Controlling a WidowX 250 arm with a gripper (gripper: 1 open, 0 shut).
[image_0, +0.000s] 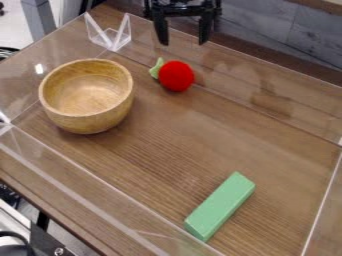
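Observation:
My gripper (182, 28) is at the top edge, mostly cut off, dark, above and behind a red round object (177, 78) with a green part at its left, like a strawberry or tomato; whether it is open or shut is unclear. A tan wooden bowl (84, 95) sits on the left. A mint-green block (219, 205) lies at the lower right.
The wooden table (227, 130) has free room in the middle and right. A clear plastic item (110, 35) stands at the upper left. A raised edge runs along the back right.

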